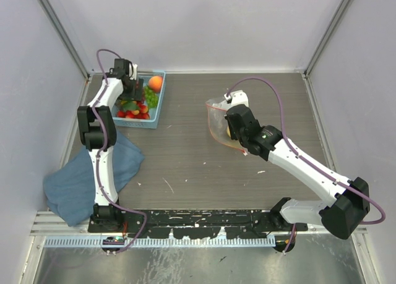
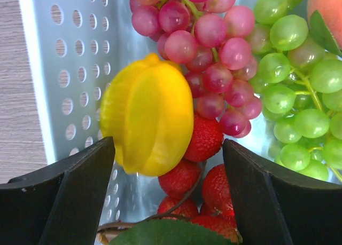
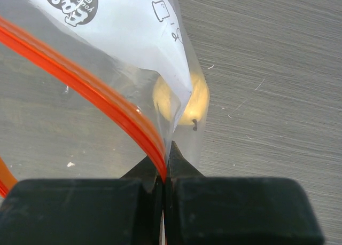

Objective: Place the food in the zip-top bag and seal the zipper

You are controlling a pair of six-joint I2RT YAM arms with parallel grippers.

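A clear zip bag with an orange zipper edge [image 3: 80,82] hangs from my right gripper, which is shut on that edge. One yellow piece of food [image 3: 196,98] shows through the bag's plastic. In the top view the bag [image 1: 218,124] stands with its mouth spread toward the left. My left gripper is inside the blue basket, open, its fingers on either side of a yellow pepper-like fruit [image 2: 152,117] and some strawberries. The yellow fruit sits against the basket's perforated wall [image 2: 69,79]; contact with the fingers cannot be made out.
Red grapes [image 2: 214,58], green grapes [image 2: 304,85], an orange [image 1: 155,83] and strawberries [image 2: 216,189] share the basket [image 1: 137,124]. A blue cloth [image 1: 68,188] lies in front of it, partly under the left arm. The table's middle is bare.
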